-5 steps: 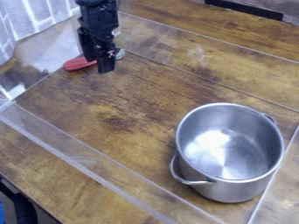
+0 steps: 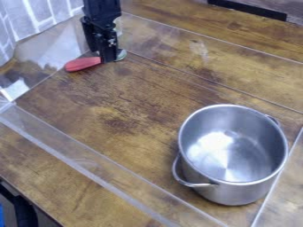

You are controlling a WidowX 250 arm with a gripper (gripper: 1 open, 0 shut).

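My dark gripper [image 2: 103, 51] is at the upper left, low over a red-handled utensil [image 2: 83, 64] with a pale metal end, lying on the wooden table near the back left. The fingers are small and dark here, so I cannot tell how they stand or whether they touch the utensil. A large steel pot [image 2: 231, 151] with two handles stands at the front right.
The middle of the wooden table [image 2: 142, 106] is clear. Clear plastic strips run along the left and front, and a pale curtain [image 2: 24, 22] hangs at the back left.
Compared with a second ago, my gripper sits slightly farther back, uncovering more of the red handle. The pot has not moved.
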